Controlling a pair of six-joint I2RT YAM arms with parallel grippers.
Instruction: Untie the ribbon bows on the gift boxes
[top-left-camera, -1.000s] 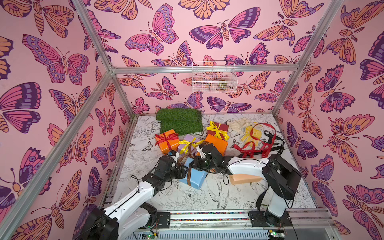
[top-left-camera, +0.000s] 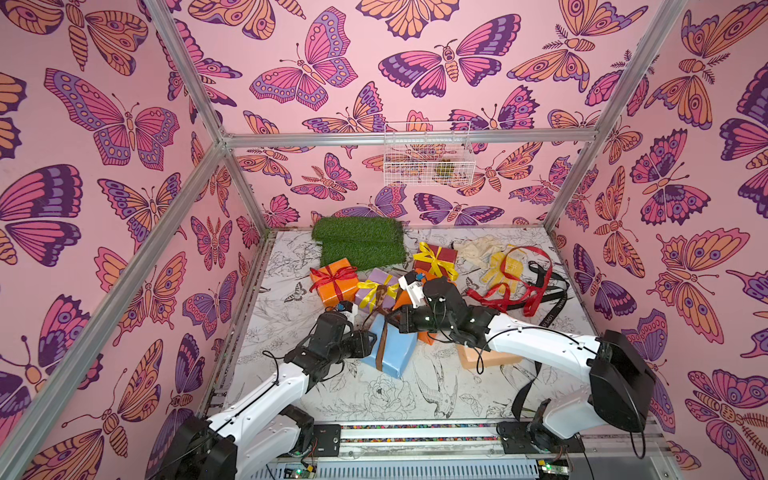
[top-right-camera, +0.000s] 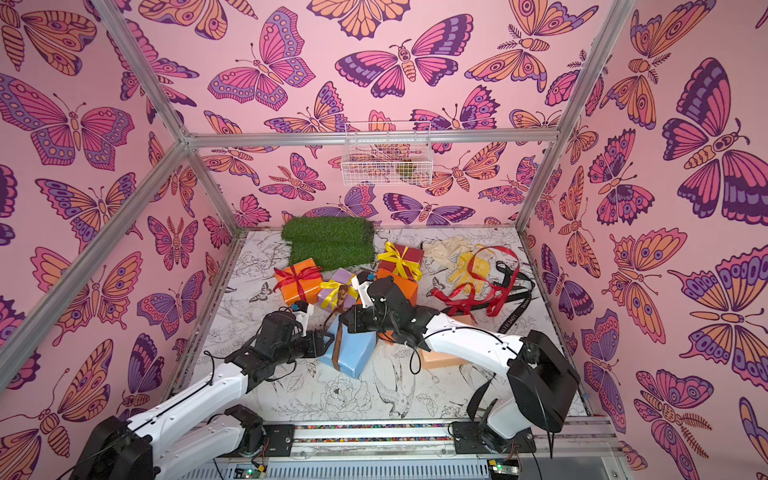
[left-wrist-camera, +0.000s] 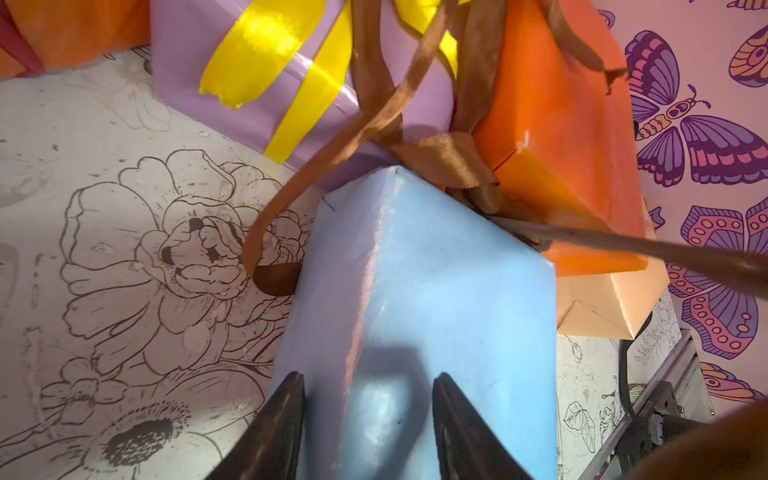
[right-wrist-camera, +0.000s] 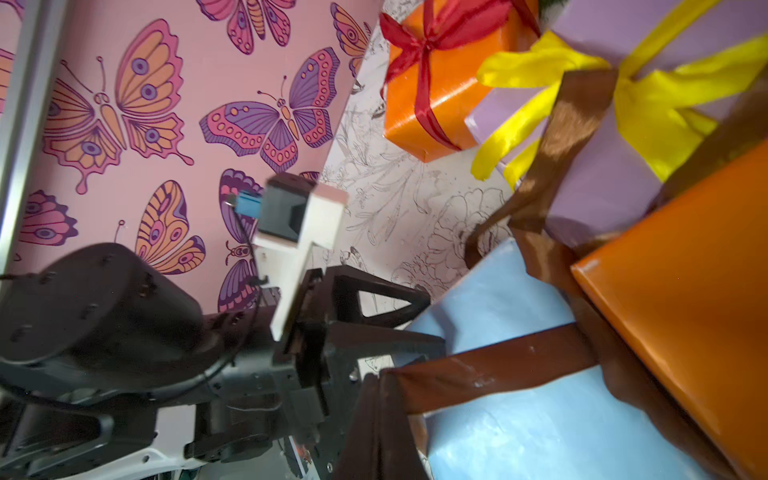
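A blue box (top-left-camera: 396, 360) with a loose brown ribbon (right-wrist-camera: 504, 360) stretched over it lies at front centre. In the left wrist view my left gripper is low against that box's near part, its fingers apart on either side of an edge, apparently shut on the box. My right gripper is shut above the blue box, with the brown ribbon running toward it; whether it grips the ribbon is hard to tell. Loose brown strands lie over the purple box (left-wrist-camera: 208, 120) with its yellow bow. An orange box (right-wrist-camera: 680, 296) sits beside the blue one.
Bowed boxes in orange (top-left-camera: 333, 284) and maroon (top-left-camera: 436, 260) stand behind. A peach box (top-left-camera: 492, 360) is at right, near loose red (top-left-camera: 544, 272) and black ribbons. Green turf (top-left-camera: 357, 240) lies at the back. The front left table is clear.
My right arm has moved rightward and up from the blue box over the last second, its wrist higher now. The left arm has stayed in place.
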